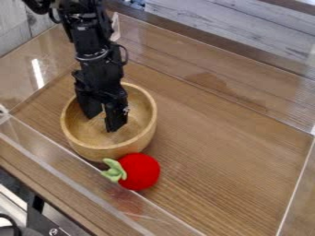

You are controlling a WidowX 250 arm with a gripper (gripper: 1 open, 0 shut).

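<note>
A yellow wooden bowl [129, 134] sits on the left of the table. My black gripper [101, 111] reaches down from the top left into the bowl, its fingers low over the bowl's inside; the gap between them is hard to make out against the dark body. A red object with a green top, like a tomato or strawberry [140, 172], lies just in front of the bowl, at its lower right.
The wooden table [234, 120] is clear to the right and behind. A pale rail or edge runs along the left and front of the work area.
</note>
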